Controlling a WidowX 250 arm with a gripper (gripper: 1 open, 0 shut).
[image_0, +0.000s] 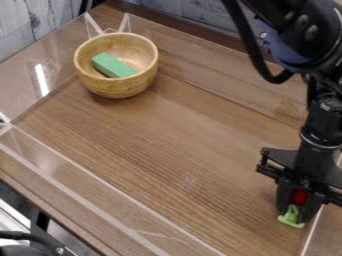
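My gripper (298, 188) is low at the right edge of the table, shut on a small green object (291, 217) with a red part showing between the fingers. The object's lower end is at the tabletop; the rest is hidden by the gripper.
A wooden bowl (128, 85) at the back left holds a green block (110, 62). The middle and front of the wooden table (147, 160) are clear.
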